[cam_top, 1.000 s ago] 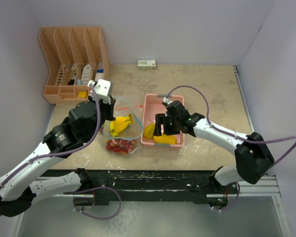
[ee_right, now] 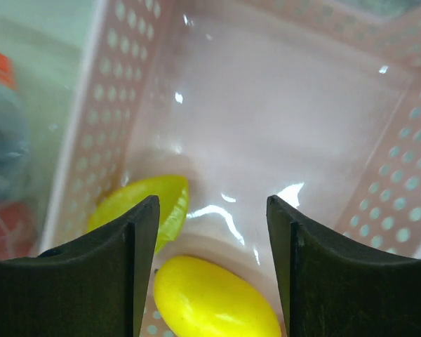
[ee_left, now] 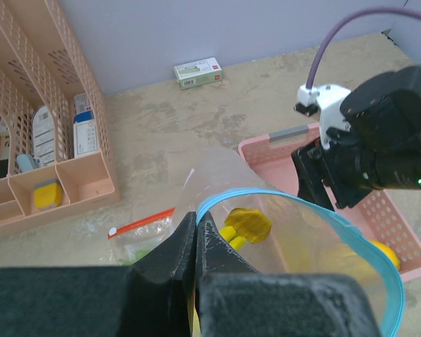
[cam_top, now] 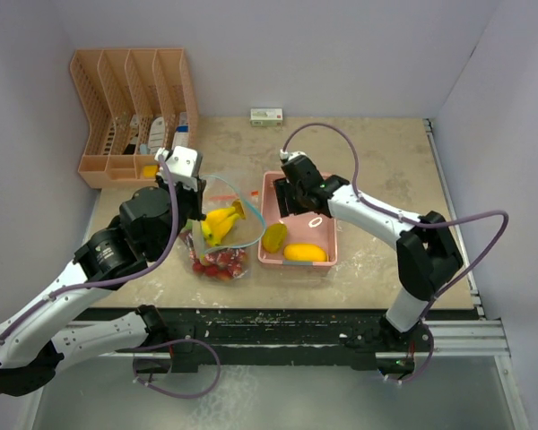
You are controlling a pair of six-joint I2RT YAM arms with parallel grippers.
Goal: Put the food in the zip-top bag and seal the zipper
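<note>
My left gripper is shut on the blue-edged rim of the clear zip top bag [ee_left: 302,195], keeping its mouth spread open. Yellow bananas [cam_top: 221,224] lie inside the bag. To its right stands the pink basket [cam_top: 334,240], where a yellow-green fruit [cam_top: 274,236] and a smooth yellow food piece [cam_top: 305,253] rest near the front. Over the basket's back left part, my right gripper is open, its fingers apart with nothing between them. In the right wrist view both basket pieces appear low, partly behind the fingers.
A bag of red strawberries [cam_top: 221,264] lies in front of the bananas. At the back left stands a tan divided organizer [cam_top: 92,170]; a small white-green box [cam_top: 266,116] sits by the back wall. Right of the basket the table is clear.
My right gripper has moved from over the basket's front toward its back, uncovering the smooth yellow piece, which is still in the basket. The left arm has barely shifted.
</note>
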